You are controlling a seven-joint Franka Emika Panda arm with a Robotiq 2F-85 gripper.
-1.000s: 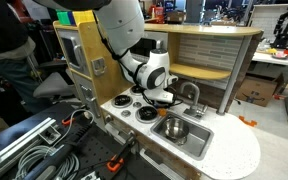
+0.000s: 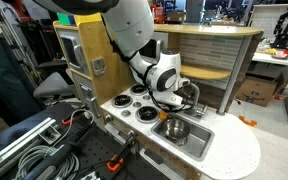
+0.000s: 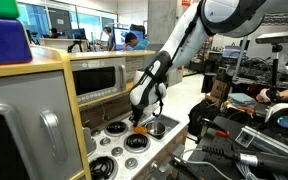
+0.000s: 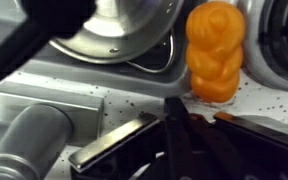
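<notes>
A glossy orange object (image 4: pixel 214 55) with rounded lobes lies at the top right of the wrist view, on the strip between sink and stove; in exterior view 2 it shows as a small orange patch (image 3: pixel 140 129). The metal pot (image 2: pixel 177 130) sits in the sink, and part of its bowl (image 4: pixel 119 25) fills the wrist view's top left. My gripper is shut, with nothing showing between its fingers. It hangs on the faucet side of the orange object, apart from it in the wrist picture. How high it is above the counter, I cannot tell.
The faucet (image 2: pixel 193 92) rises behind the sink, close to the arm; its metal body (image 4: pixel 29 145) shows at the wrist view's lower left. Several burners (image 2: pixel 147 115) lie left of the sink. A wooden shelf (image 2: pixel 209 73) spans behind. The white counter (image 2: pixel 234 150) at right is clear.
In exterior view 1, the arm's white wrist section has shifted right, toward the faucet and sink. The pot and orange object look unmoved.
</notes>
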